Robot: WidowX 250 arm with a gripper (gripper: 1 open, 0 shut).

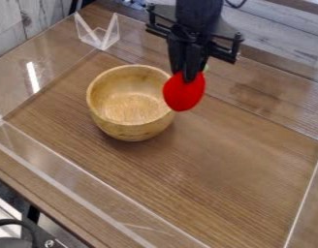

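Note:
My black gripper (186, 70) hangs from the top centre of the camera view, just right of a wooden bowl (123, 116). A red, rounded object (184, 94) is at its fingertips and appears to be held, though the fingers are partly hidden behind it. The bowl stands empty on the wooden table (213, 184).
A clear plastic piece (100, 32) stands at the back left. The front and right of the table are bare. A black cable (22, 232) shows at the lower left edge.

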